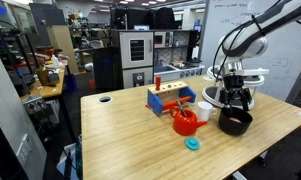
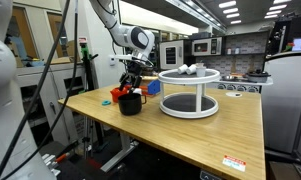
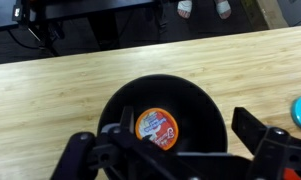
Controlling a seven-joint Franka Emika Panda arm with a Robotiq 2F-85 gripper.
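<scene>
A black round pot [image 1: 235, 122] stands on the wooden table near its right end. In the wrist view the pot [image 3: 180, 87] is seen from above, with a round orange-and-white labelled item [image 3: 156, 128] on its floor. My gripper is open over the pot, its dark fingers [image 3: 250, 130] spread apart with the item in view between them. In exterior view 2 the gripper [image 2: 131, 90] is just above the pot [image 2: 133, 105]. Whether the fingertips reach below the rim cannot be told.
Left of the pot are a red kettle [image 1: 186, 124], a white cup [image 1: 204, 111] and a turquoise lid-like disc [image 1: 192, 143]. A blue-and-red toy box [image 1: 170, 97] stands behind them. A white round rack [image 2: 188, 85] is close by. The table's left part is clear.
</scene>
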